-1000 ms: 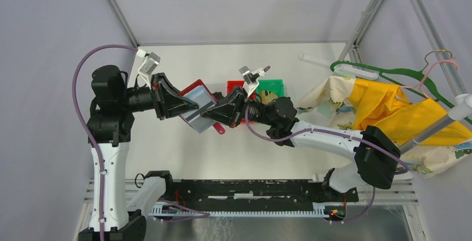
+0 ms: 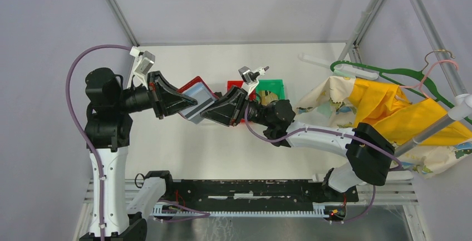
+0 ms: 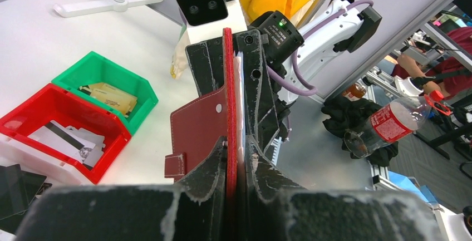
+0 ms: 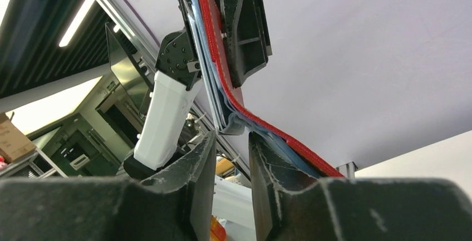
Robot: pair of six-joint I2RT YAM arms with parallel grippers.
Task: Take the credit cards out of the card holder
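A red-brown card holder [image 3: 196, 129] with stitched edges and pale blue sleeves is held up between the arms; in the top view its striped inner face [image 2: 196, 93] shows. My left gripper is shut on the holder, which stands edge-on between its fingers. My right gripper sits at the holder's other end, its fingers slightly parted at the lower sleeve edge; whether anything is between them is hard to tell.
A red bin [image 3: 22, 119] and green bin [image 3: 139, 104] holding flat items sit on the white table [image 2: 183, 152]. Yellow cloth [image 2: 378, 107] and hangers lie at the right.
My left gripper and the holder have shifted slightly left. The red flap seen below the holder in the oldest top view is now out of sight.
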